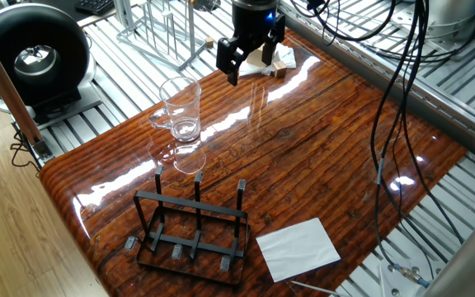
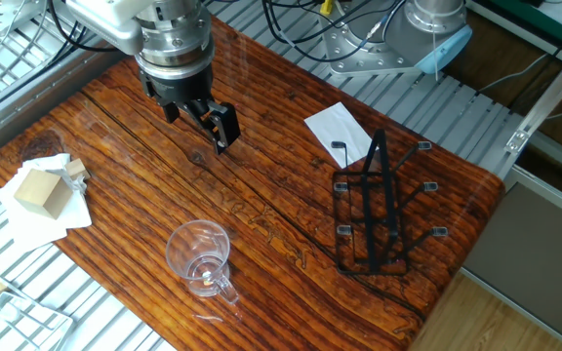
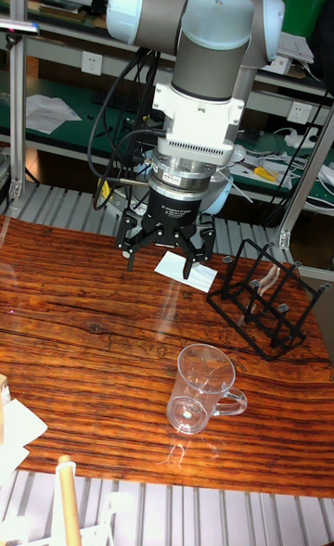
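Note:
A clear glass mug (image 1: pixel 185 111) with a handle stands upright on the glossy wooden table. In the second exterior view the mug (image 2: pixel 201 257) is near the table's front edge, its handle toward the lower right. My gripper (image 3: pixel 166 264) hangs above the table, pointing down, fingers spread wide and nothing between them. It is apart from the mug (image 3: pixel 202 387), on the robot's side of it. A black metal rack (image 2: pixel 369 210) with several upright prongs stands near one end of the table, empty of cups.
White paper (image 1: pixel 298 249) lies flat beside the rack. At the other end, a wooden block (image 2: pixel 43 194) and a smaller block (image 2: pixel 76 170) rest on crumpled white paper. A wire rack (image 1: pixel 167 37) stands off the table. Mid-table is clear.

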